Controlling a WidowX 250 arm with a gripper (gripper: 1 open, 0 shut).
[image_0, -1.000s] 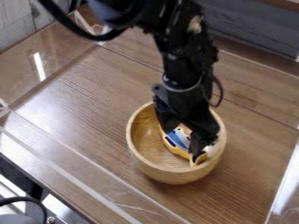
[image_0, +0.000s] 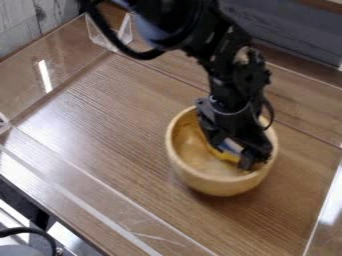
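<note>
My black gripper (image_0: 241, 145) reaches from the top down into a round wooden bowl (image_0: 190, 172) right of the table's middle. Inside the bowl, partly hidden under the gripper, is a yellow object (image_0: 223, 150); only a small part of it shows. The fingertips are mostly hidden among the dark parts of the gripper, so their spread is unclear.
The wooden table (image_0: 94, 130) is clear to the left of the bowl. Clear raised edging runs along its sides. A grey wall stands behind, and cables and metal parts show at the lower left.
The bowl has shifted to the right, with my gripper down inside it. The yellow and blue object is now more covered by the gripper.
</note>
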